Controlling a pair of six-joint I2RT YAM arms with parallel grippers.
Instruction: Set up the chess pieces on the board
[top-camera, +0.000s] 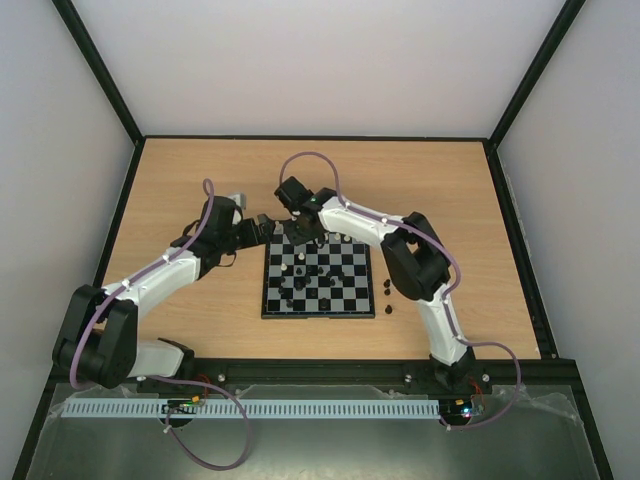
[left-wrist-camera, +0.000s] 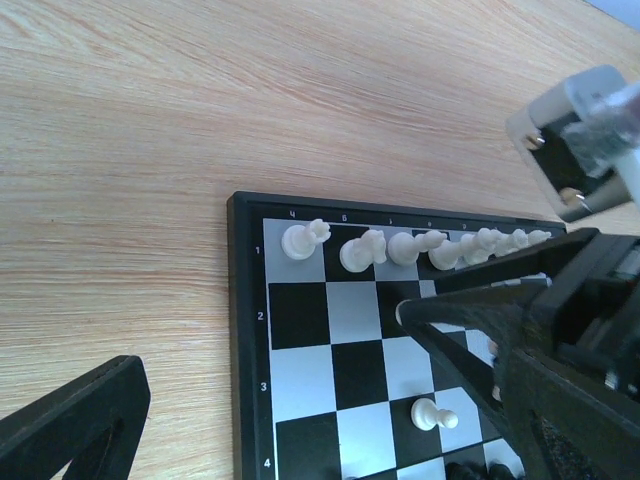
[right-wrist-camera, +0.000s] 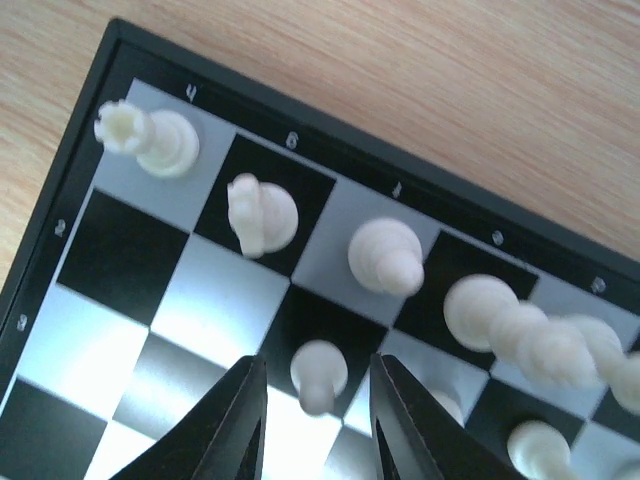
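Observation:
The chessboard (top-camera: 319, 316) lies mid-table. White pieces line its far edge: a rook (right-wrist-camera: 160, 142) in the corner square, a knight (right-wrist-camera: 265, 215) beside it, then a bishop (right-wrist-camera: 385, 255). One row nearer, on a dark square, a white pawn (right-wrist-camera: 320, 372) stands just ahead of my right gripper, whose open fingers show a gap on each side of it. Whether the fingers reach down around the pawn I cannot tell. Left of the board's far corner is my left gripper, open wide and empty, over the board's left border.
Another white pawn (left-wrist-camera: 433, 414) stands farther in on the board, near several dark pieces. Several dark pieces (top-camera: 388, 290) lie on the table right of the board. Both arms meet closely at the far left corner; the table behind is bare.

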